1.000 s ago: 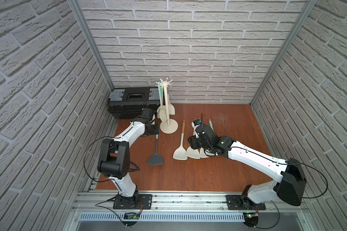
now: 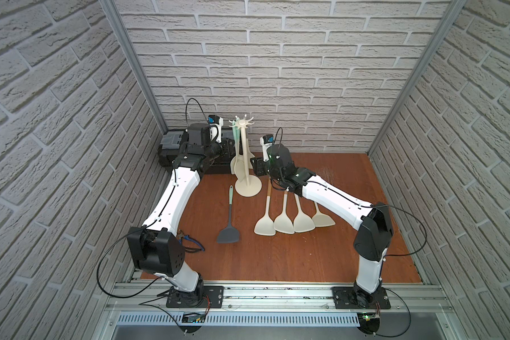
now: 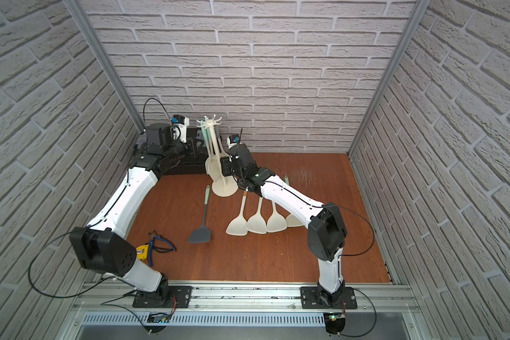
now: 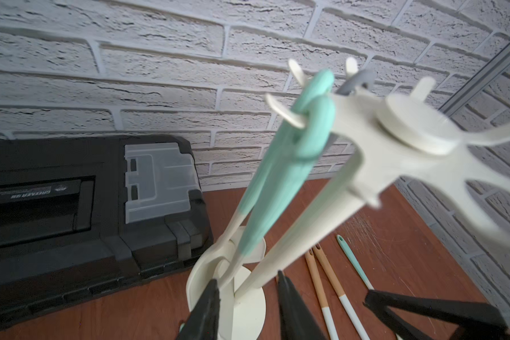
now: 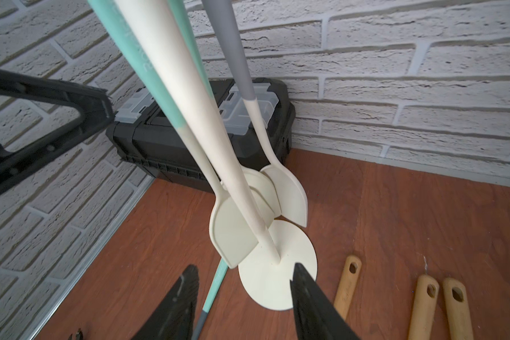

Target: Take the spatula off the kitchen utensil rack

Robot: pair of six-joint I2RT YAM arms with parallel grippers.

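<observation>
A cream utensil rack (image 2: 244,164) stands at the back, its hooked top carrying mint-handled spatulas (image 4: 286,170) and a grey-handled one (image 5: 225,39), cream blades hanging low. My left gripper is raised just left of the rack's top, part open, with nothing between its fingers in the left wrist view. My right gripper is open at the rack's right front, the pole and hanging spatulas before it, nothing between its fingers.
A black toolbox (image 4: 62,226) sits behind at the back left. Several spatulas (image 3: 237,225) and a grey one (image 3: 200,234) lie on the wooden table (image 2: 317,260). Pliers (image 3: 163,248) lie at the front left. The front right is clear.
Both arms have risen and moved toward the rack: my left gripper up to its hooked top from the left, my right gripper up and leftward.
</observation>
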